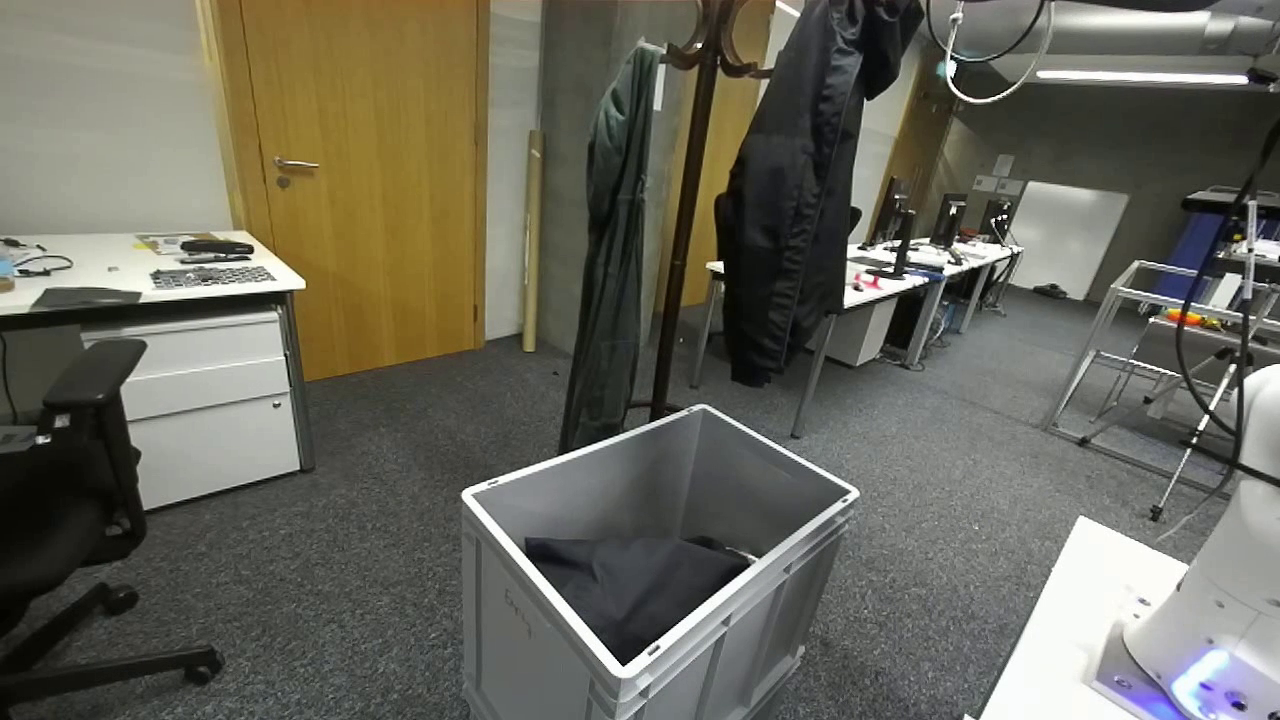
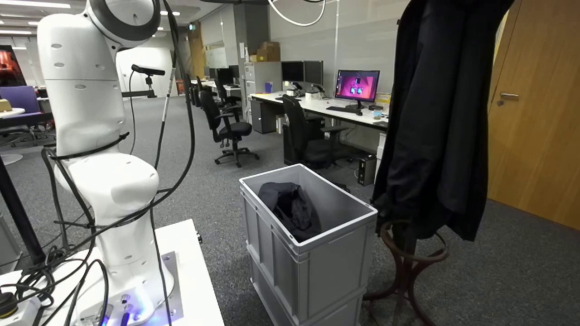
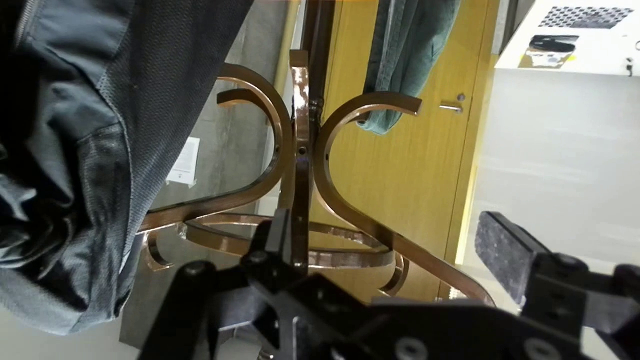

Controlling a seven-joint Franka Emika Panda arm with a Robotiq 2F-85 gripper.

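Note:
A dark jacket hangs from the brown coat rack; in the wrist view the jacket fills the left side. On the rack's other side hangs a green garment. My gripper stands open in the wrist view, its two fingers wide apart with nothing between them that they touch. Beyond the fingers show the rack's curved hooks. Both exterior views leave the gripper out of frame. Dark cloth lies inside the grey crate on the floor.
My arm's base is fixed on a white table, with loose cables round it. The crate stands between this table and the rack. A desk and a black chair are off to the left in exterior view 1.

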